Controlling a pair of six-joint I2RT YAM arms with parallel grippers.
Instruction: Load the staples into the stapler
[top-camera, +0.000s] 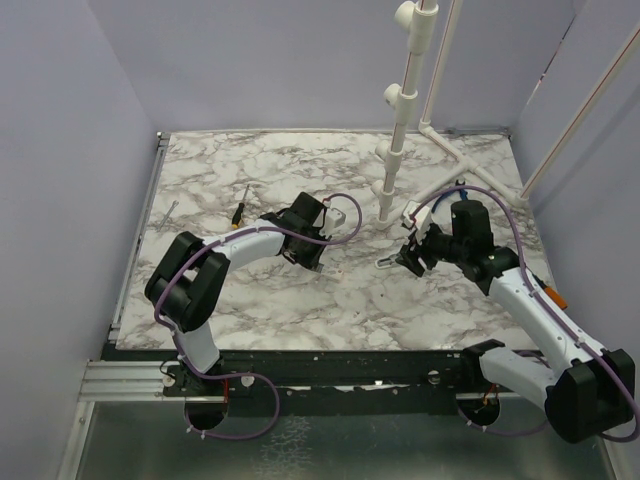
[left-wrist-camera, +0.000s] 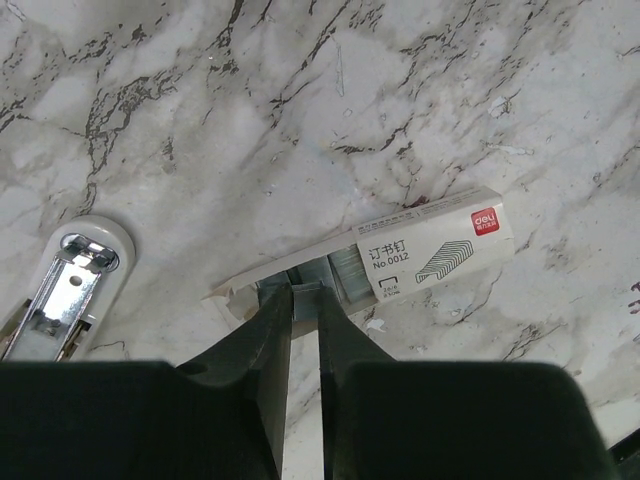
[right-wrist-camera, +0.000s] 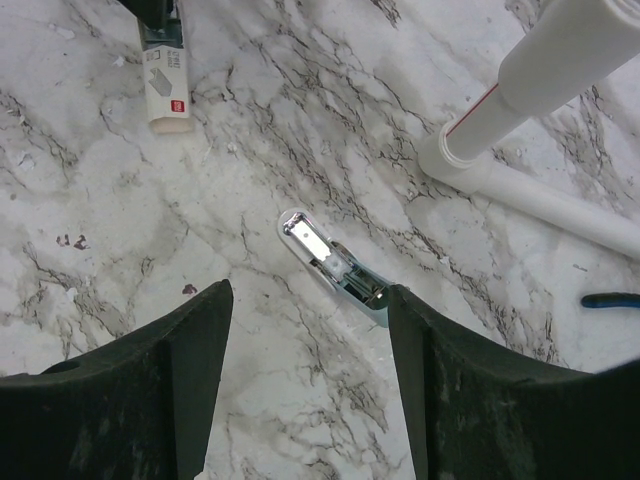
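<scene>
In the left wrist view, the open staple box (left-wrist-camera: 435, 245) lies on the marble table with grey staple strips inside. My left gripper is at its open end, fingertips close together around a small piece of staple strip; whether they grip it is unclear. The stapler (left-wrist-camera: 70, 290) lies apart, to the left in that view. In the right wrist view, the stapler (right-wrist-camera: 335, 268) lies below my open right gripper, which has nothing visible between its fingers; the staple box (right-wrist-camera: 166, 90) is at upper left.
A white pipe frame (top-camera: 395, 150) stands behind and right of the stapler. A screwdriver (top-camera: 239, 212) and a thin metal tool (top-camera: 166, 216) lie at the left. An orange-handled tool (top-camera: 555, 295) lies at the right edge. The front middle of the table is clear.
</scene>
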